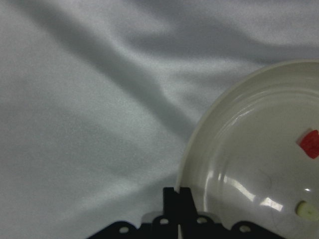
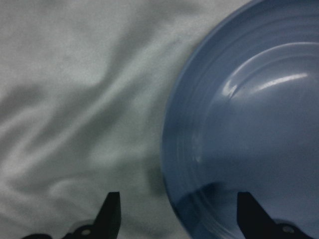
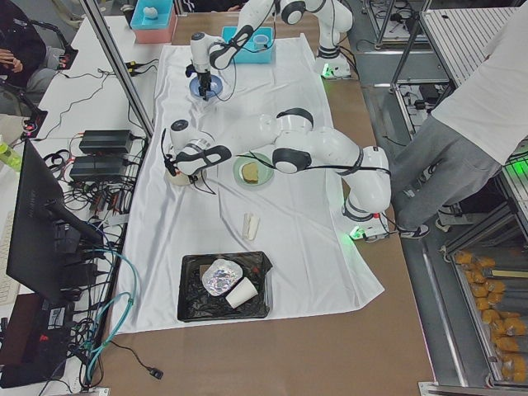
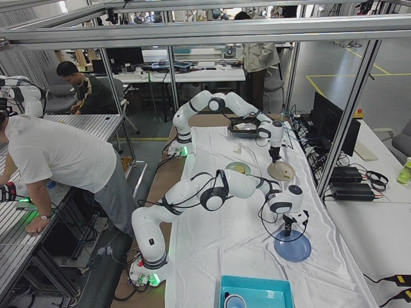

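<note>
My left gripper is shut at the near rim of a cream plate (image 1: pixel 249 149); whether the rim is between its fingers cannot be told. A red piece (image 1: pixel 310 144) and a pale slice (image 1: pixel 307 210) lie on that plate. My right gripper stands open over the left rim of a blue plate (image 2: pixel 249 129), one finger outside it on the cloth side and the other over the plate. A green plate (image 4: pixel 238 167) with a yellowish piece (image 3: pixel 251 172) sits between the arms.
A black lined tray (image 3: pixel 188 289) holds a foil item and a white cylinder. A turquoise bin (image 4: pixel 255 283) stands beyond the blue plate. A small white item (image 3: pixel 250 226) lies on the cloth (image 3: pixel 313 256). A person stands beside the table.
</note>
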